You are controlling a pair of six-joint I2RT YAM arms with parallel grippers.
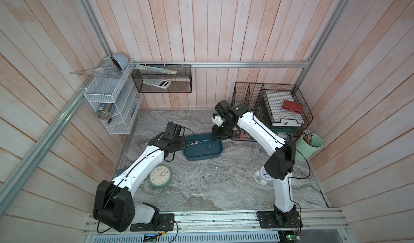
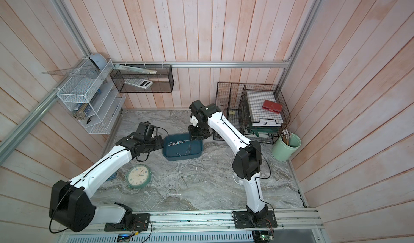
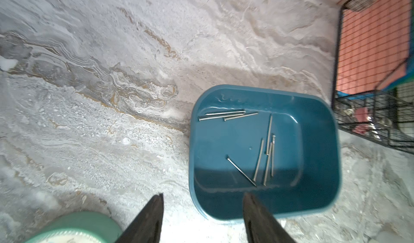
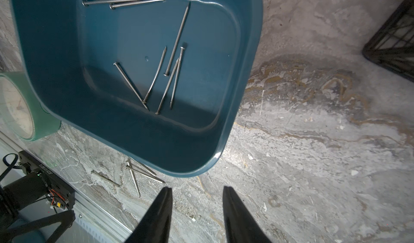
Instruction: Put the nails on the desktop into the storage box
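The storage box, a blue open tray [image 4: 207, 144], stands on the marble desktop with several nails [image 4: 174, 40] lying on its floor. Just in front of it, loose nails [image 4: 142, 174] lie on the desktop, and a lone nail [image 1: 196, 194] rests closer to the front edge. My left gripper is open, raised at the tray's left end, nothing between its fingers. Above the tray's right end hangs my right gripper, also open and empty. In the top views, the grippers cover parts of the tray's ends.
A green round clock [image 1: 160, 176] sits left of the loose nails. At the right are a white clock [image 1: 264, 175], a black wire rack [image 1: 282, 126] and a green bin [image 1: 309, 146]. The central front desktop is mostly clear.
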